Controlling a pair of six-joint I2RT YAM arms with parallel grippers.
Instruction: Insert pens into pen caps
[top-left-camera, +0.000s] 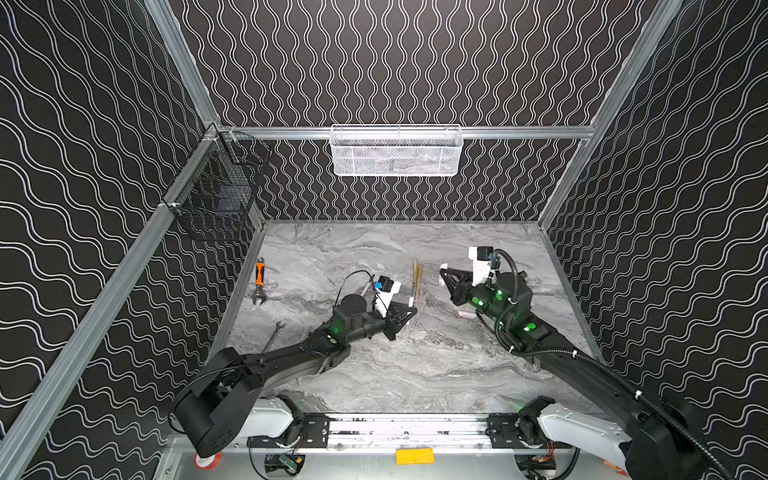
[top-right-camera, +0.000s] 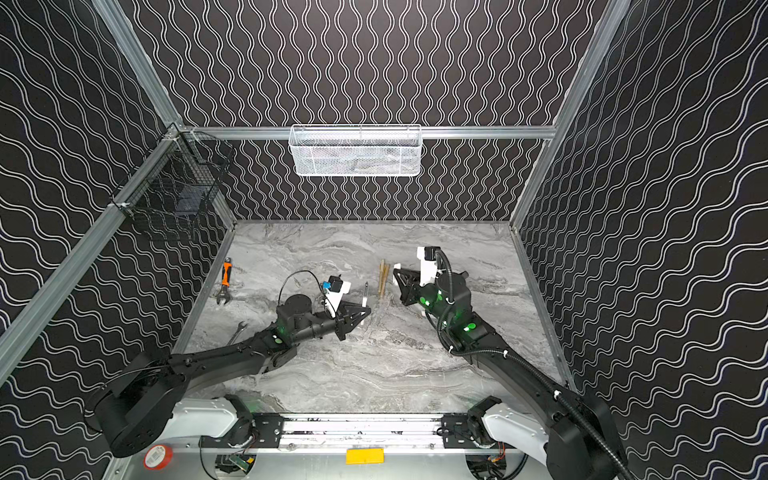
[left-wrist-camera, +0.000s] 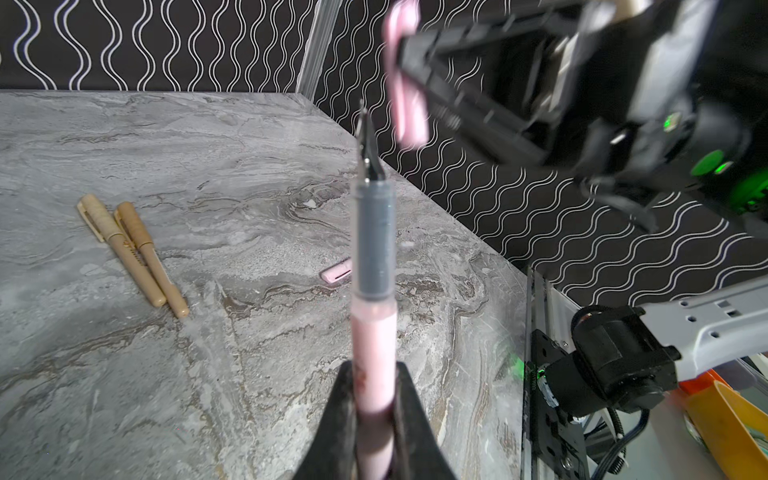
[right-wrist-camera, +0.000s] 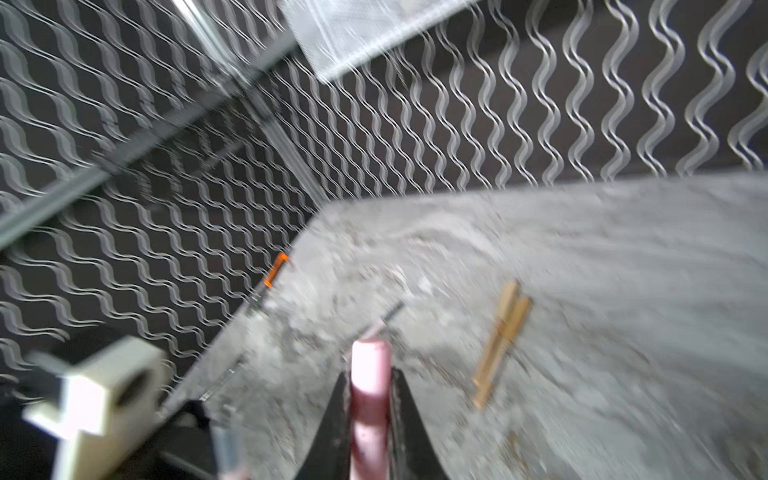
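Note:
A pink pen with a grey collar and bare dark nib stands upright, nib up, in my left gripper, which is shut on its lower body. My right gripper is shut on a pink cap. In the left wrist view this cap hangs blurred, to the right of the nib and higher, apart from it. Another pink cap lies on the table. Side by side behind the grippers rest two tan pens. A pinkish pen with a dark end lies farther left, blurred.
An orange-handled wrench and a grey spanner lie at the table's left side. A white mesh basket hangs on the back wall, a black wire basket at the left. The rear of the table is mostly clear.

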